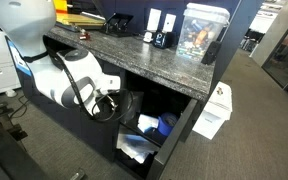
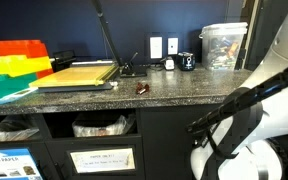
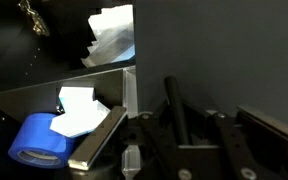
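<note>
My gripper is at the lower edge of the wrist view, in front of a plain dark grey panel (image 3: 224, 50). A narrow black handle-like piece (image 3: 171, 95) stands up between its fingers, and they appear shut on it; its exact shape is lost in shadow. In exterior view 1 the white arm (image 1: 76, 78) bends down beside the dark cabinet, just left of an open compartment, and hides most of the gripper. Inside that compartment lie a blue tape roll (image 1: 167, 122) and white papers (image 1: 137, 148).
Above the arm runs the speckled countertop (image 1: 149, 57), with a clear bin (image 1: 201, 33) at its right end. The compartment's raised side (image 1: 180, 135) borders it on the right. White boxes (image 1: 215, 110) stand farther right; open floor lies in front.
</note>
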